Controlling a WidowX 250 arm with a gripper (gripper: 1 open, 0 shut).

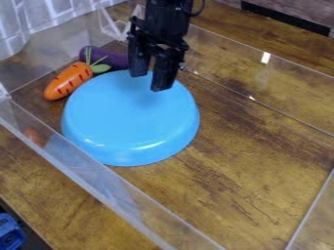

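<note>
A large light-blue round disc (131, 122) lies on the wooden floor of a clear-walled enclosure. Just behind it at the left sit an orange toy carrot (68, 81) with green top and a purple toy vegetable (102, 57), partly hidden by the gripper. The black gripper (148, 70) hangs over the disc's back part, its two fingers apart, with no object visible between them.
Transparent walls run along the left, back and right of the enclosure. The right half of the wooden floor (248, 146) is clear. A small blue object (8, 230) sits outside at the lower left.
</note>
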